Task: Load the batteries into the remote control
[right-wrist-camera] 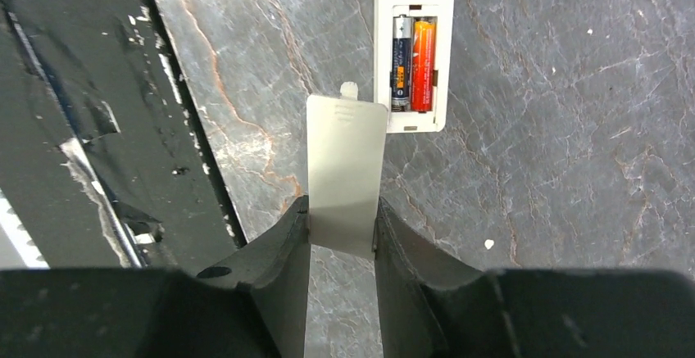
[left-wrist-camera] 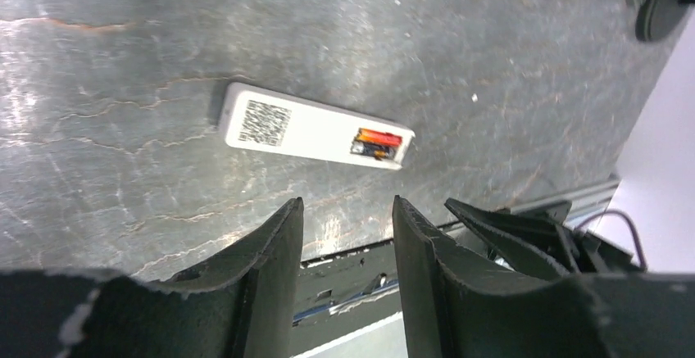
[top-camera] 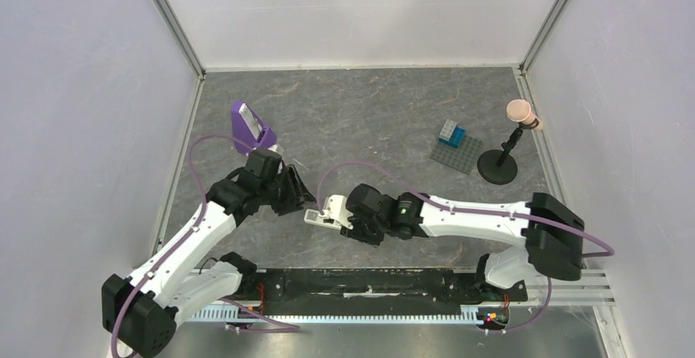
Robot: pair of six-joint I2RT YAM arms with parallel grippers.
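Observation:
The white remote control (left-wrist-camera: 320,133) lies back-up on the grey table, its compartment holding two batteries (right-wrist-camera: 423,63), one orange, one dark, side by side. In the right wrist view my right gripper is shut on the cream battery cover (right-wrist-camera: 346,161), held just below and left of the compartment. My left gripper is open with nothing between its fingers, above and to one side of the remote. The top view largely hides the remote under the arms.
A purple holder (top-camera: 264,138) stands at the left. A baseplate (top-camera: 455,155) with blue brick (top-camera: 452,138) and a black stand (top-camera: 497,166) are at the right. The table's middle and back are clear; the dark front edge (top-camera: 361,288) runs close by.

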